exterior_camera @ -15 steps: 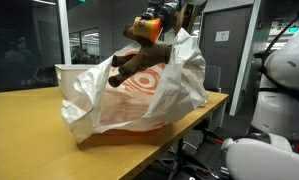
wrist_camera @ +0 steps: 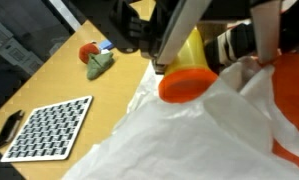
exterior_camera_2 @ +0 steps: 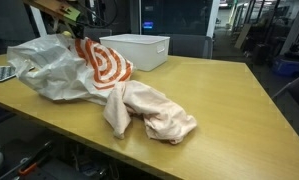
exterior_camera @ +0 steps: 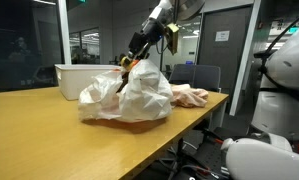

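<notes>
A white plastic bag (exterior_camera: 144,93) with an orange print stands crumpled on the table. My gripper (exterior_camera: 135,58) is low at its top, shut on a yellow item with an orange end (wrist_camera: 187,84). In the wrist view, that item sits right under my gripper, against the bag's white plastic (wrist_camera: 199,135). Dark brown material shows beside it (wrist_camera: 237,44); whether it belongs to the same item is hard to tell. From the second exterior side, the bag (exterior_camera_2: 109,62) shows its orange print, and much of what lies inside is hidden.
A pink cloth (exterior_camera_2: 149,110) lies at the table's near edge, beside the bag. A white box (exterior_camera_2: 134,50) stands behind. In the wrist view are a black-and-white checkered board (wrist_camera: 49,128), a red object (wrist_camera: 88,51) and a green one (wrist_camera: 99,66). Wide table space is bare.
My gripper has come down with the yellow-and-orange item and the brown material, which now show mostly behind the white plastic. The bag has sunk and crumpled lower.
</notes>
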